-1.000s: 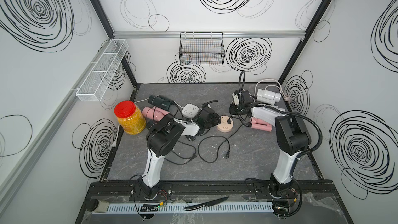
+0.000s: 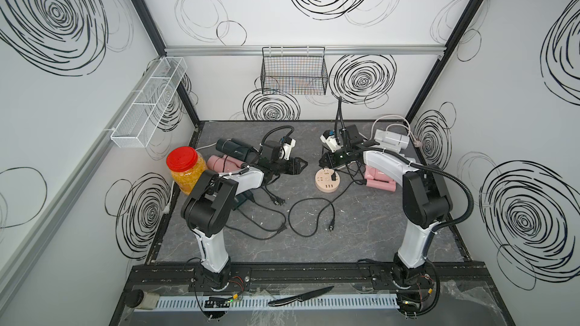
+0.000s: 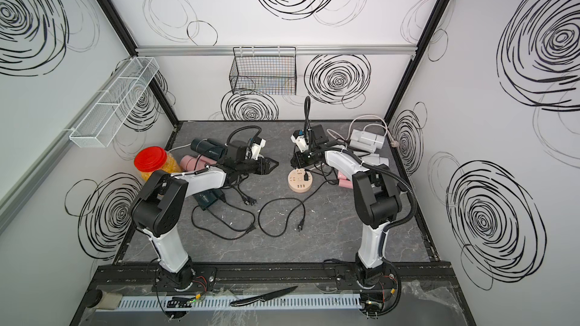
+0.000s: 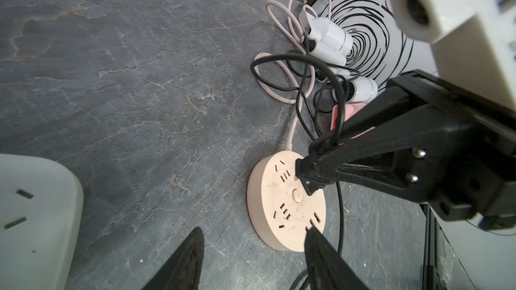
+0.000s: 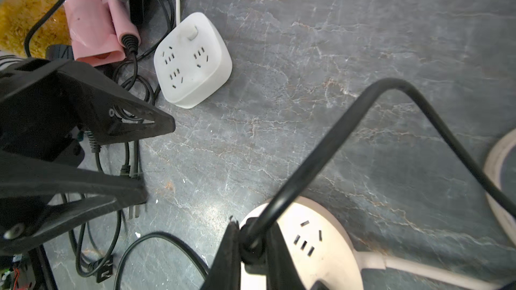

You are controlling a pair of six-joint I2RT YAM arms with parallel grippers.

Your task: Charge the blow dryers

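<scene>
A round beige power strip (image 4: 293, 214) sits near the middle; a black plug (image 3: 305, 176) is in it. Just above it my right gripper is shut on a black cable or plug, whose cord arches across the right wrist view. Left of it my left gripper stands apart in the air, open, nothing visible between its fingers. A square white strip (image 5: 193, 61) lies to the left. Pink dryers (image 5: 91, 21) and dark dryers (image 2: 232, 148) lie at the left; more pink (image 2: 380, 184) and white dryers (image 2: 391, 140) lie at the right.
A red-lidded jar (image 2: 188, 172) stands at the left edge. Loose cords (image 2: 314, 229) cross the front of the table. Wire baskets (image 2: 294, 78) hang on the walls. The back middle of the table is fairly clear.
My left gripper has moved back and to the left, away from the round strip. My right gripper has moved left, over toward that strip.
</scene>
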